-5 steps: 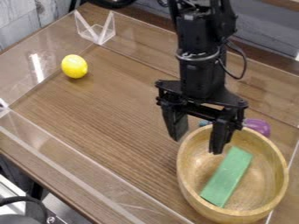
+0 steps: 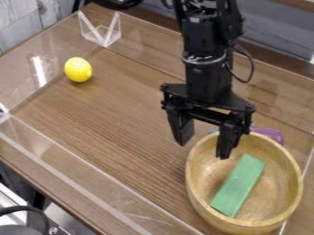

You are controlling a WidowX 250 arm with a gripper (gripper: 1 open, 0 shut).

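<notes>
My black gripper (image 2: 207, 136) hangs open at the centre of the camera view, over the upper rim of a round wooden bowl (image 2: 277, 204) at the lower right. A green block (image 2: 238, 184) lies inside the bowl. No object shows between the fingers.
A purple object (image 2: 269, 135) lies behind the bowl, partly hidden by the gripper. A yellow object (image 2: 77, 70) and a clear plastic stand (image 2: 99, 30) are at the back left. The left and middle of the wooden table are clear.
My gripper has shifted slightly left. The objects on the table have not visibly moved.
</notes>
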